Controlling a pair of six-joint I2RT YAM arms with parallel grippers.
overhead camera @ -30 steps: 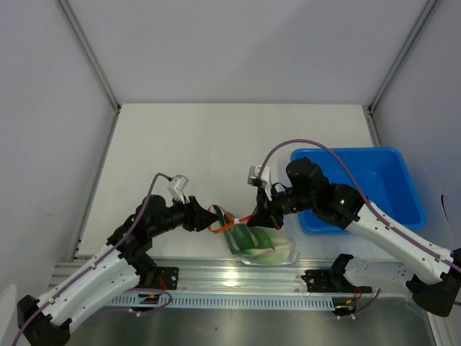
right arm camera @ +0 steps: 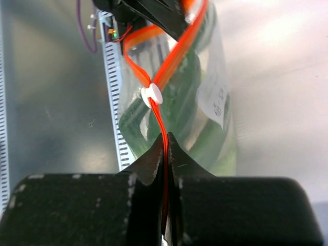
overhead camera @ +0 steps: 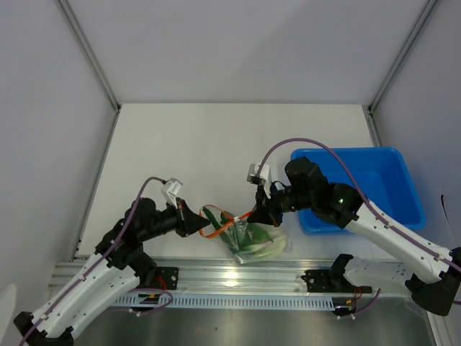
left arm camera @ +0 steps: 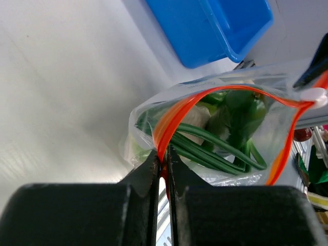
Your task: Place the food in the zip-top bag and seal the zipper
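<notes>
The zip top bag [overhead camera: 252,241] lies near the table's front edge, with green vegetables [left arm camera: 236,118] inside and its orange zipper [left arm camera: 179,110] partly gaping. A white slider [right arm camera: 151,95] sits on the zipper. My left gripper is at the near corner of the bag's opening, the orange edge running down between its nearly closed fingers; whether it grips that edge is unclear. My right gripper is shut on the orange zipper strip beyond the slider.
A blue bin [overhead camera: 360,180] stands at the right of the table, whose back and left are clear. A metal rail runs along the front edge.
My left gripper has moved slightly left and toward the front, and the left end of the bag's opening has shifted with it. The right gripper stays in place.
</notes>
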